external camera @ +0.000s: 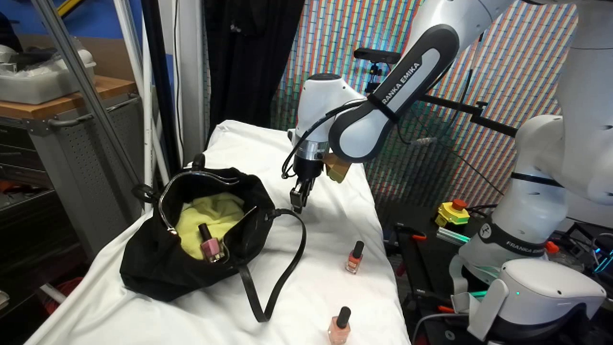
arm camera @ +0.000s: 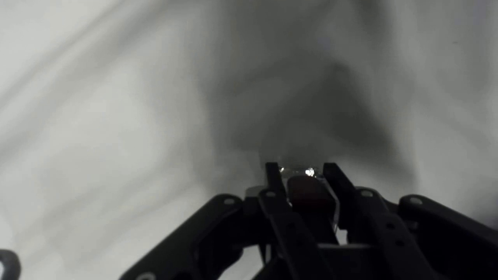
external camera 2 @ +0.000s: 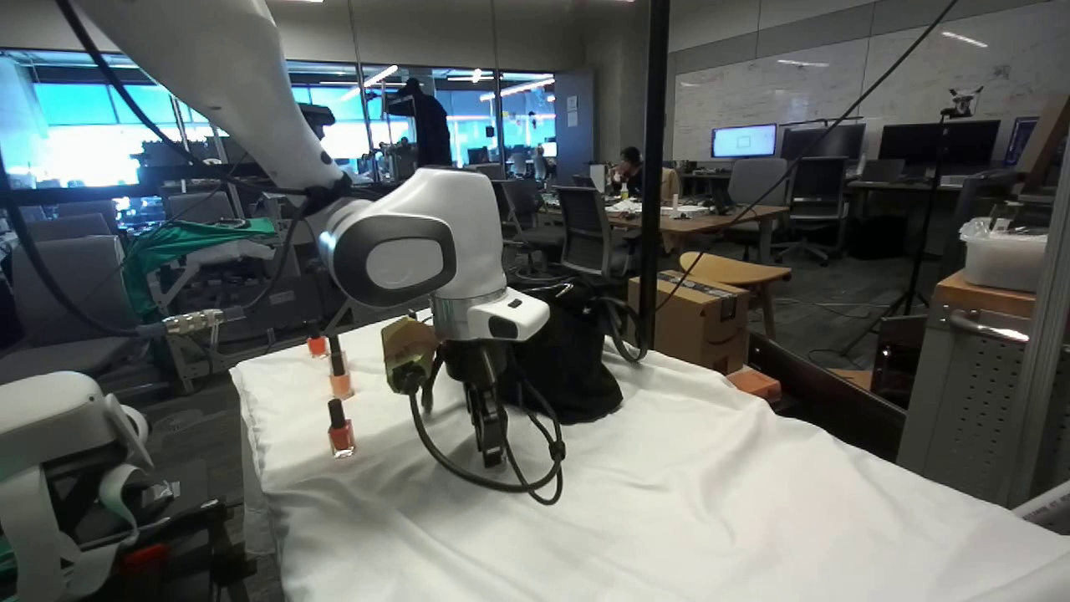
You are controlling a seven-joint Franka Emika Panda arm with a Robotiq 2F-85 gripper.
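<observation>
My gripper is shut on a dark red nail polish bottle (arm camera: 309,190), whose glass glints between the fingers in the wrist view. In exterior view 1 the gripper (external camera: 298,202) points down just above the white cloth, to the right of the black bag (external camera: 155,267); the held bottle is hard to make out there. The bag gapes open, with a yellow cloth (external camera: 213,213) inside and a pink polish bottle (external camera: 212,249) lying on it. Upright on the cloth stand a red bottle (external camera: 354,261) and a peach bottle (external camera: 339,332).
Another red bottle (external camera 2: 318,346) shows at the far end of the row in exterior view 2. The bag's strap (external camera: 276,296) loops over the cloth between bag and bottles. Free white cloth (external camera 2: 722,502) spreads wide on the bag's other side.
</observation>
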